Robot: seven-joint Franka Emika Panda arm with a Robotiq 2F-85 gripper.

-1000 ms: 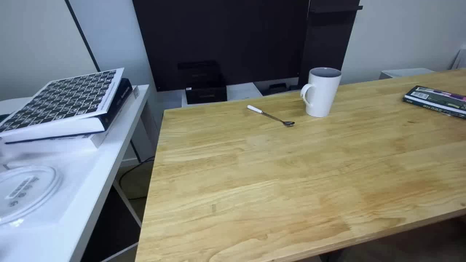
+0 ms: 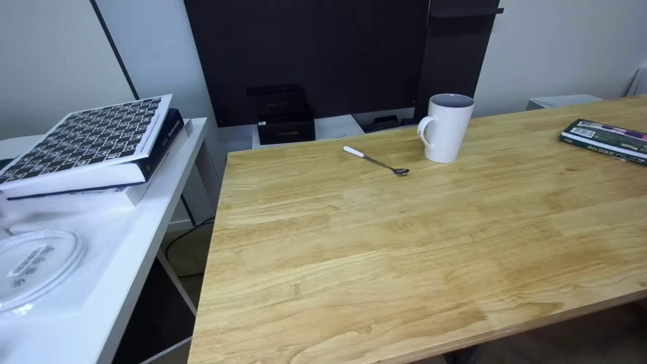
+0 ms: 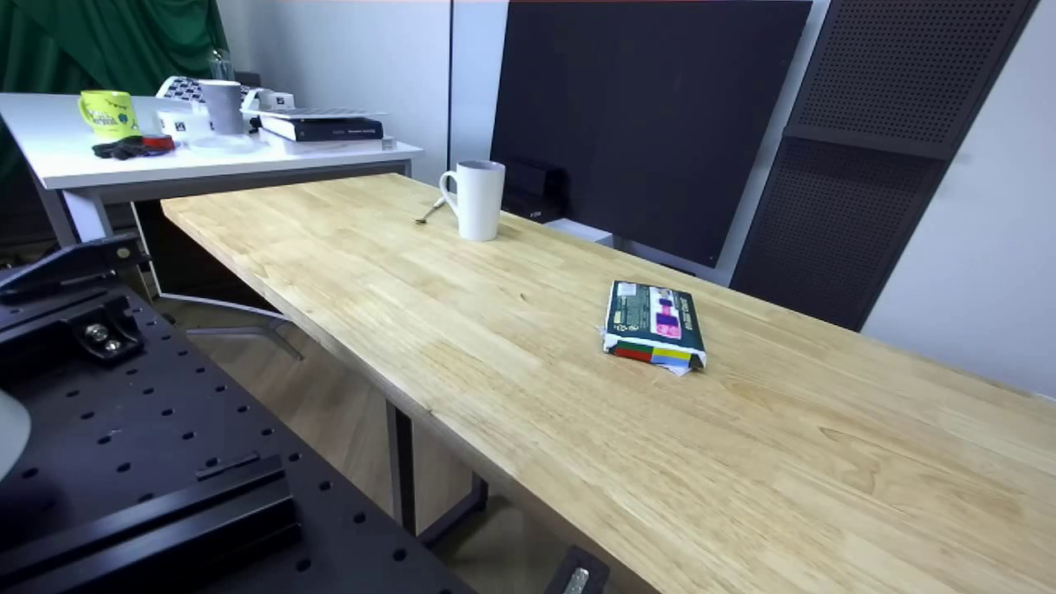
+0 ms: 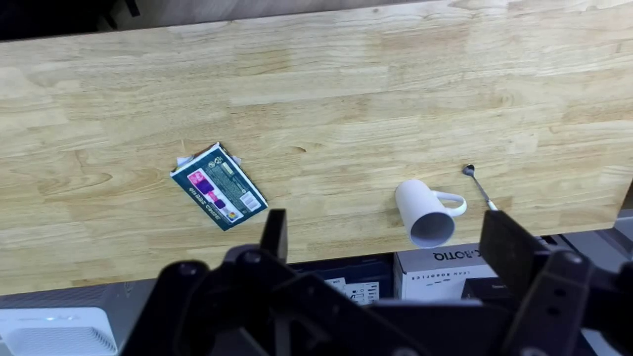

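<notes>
A tall white mug (image 2: 447, 130) with a grey inside stands upright near the back edge of the wooden table (image 2: 376, 242). Beside its handle lies a spoon (image 2: 377, 161) with a white grip and a metal bowl; the wrist view shows the metal part of the spoon (image 4: 480, 188), its grip partly behind a finger. A flat dark green box (image 3: 654, 323) with a torn end rests farther along the table. In the wrist view my gripper is open, its fingers wide apart above the table with nothing held. Neither exterior view shows the gripper.
A white side table (image 2: 130, 267) carries books (image 2: 91, 142) and, in the second exterior view, a yellow-green mug (image 3: 109, 114). Dark panels (image 3: 643, 119) rise behind the wooden table. Its middle and front are bare.
</notes>
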